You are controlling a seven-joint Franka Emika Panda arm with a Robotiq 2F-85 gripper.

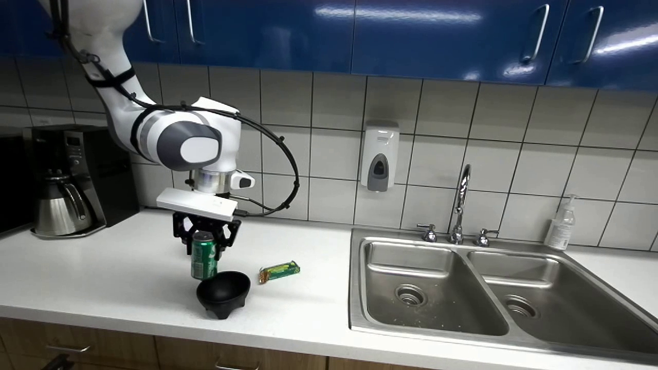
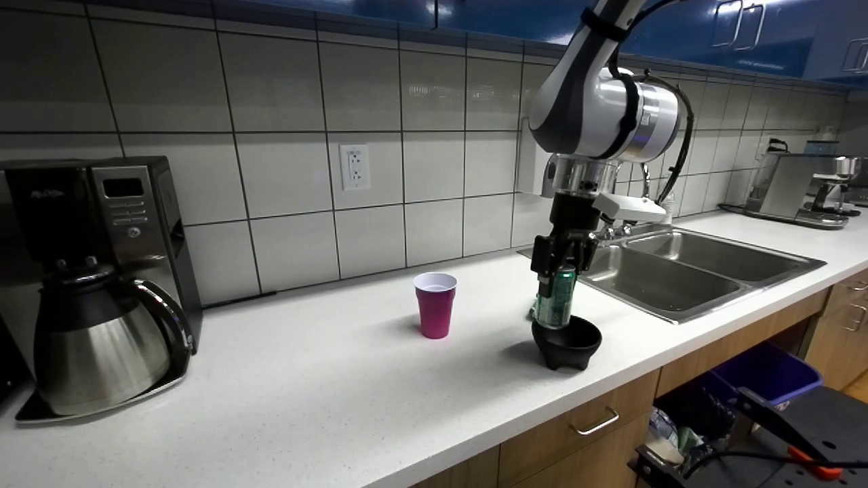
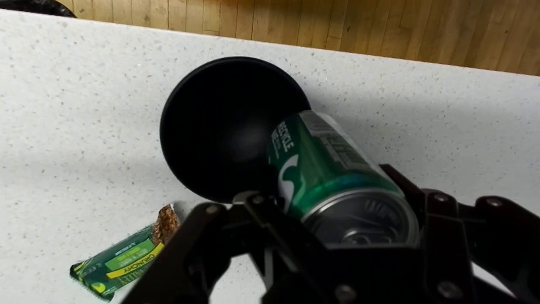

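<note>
A green soda can (image 1: 203,259) is upright between the fingers of my gripper (image 1: 206,246), which is shut on it. In exterior view 1 the can shows behind the rim of a black footed bowl (image 1: 220,296). From the other side, the can (image 2: 557,301) overlaps the bowl's far rim (image 2: 569,350). In the wrist view the can (image 3: 334,162) covers one edge of the bowl (image 3: 222,126), whose visible inside looks empty. Whether can and bowl touch, I cannot tell.
An opened green snack bar (image 1: 279,271) lies right of the bowl. A magenta cup (image 2: 435,305) stands on the counter, hidden in exterior view 1. The double sink (image 1: 432,287) is to the right; a coffee maker (image 1: 77,179) stands at the left.
</note>
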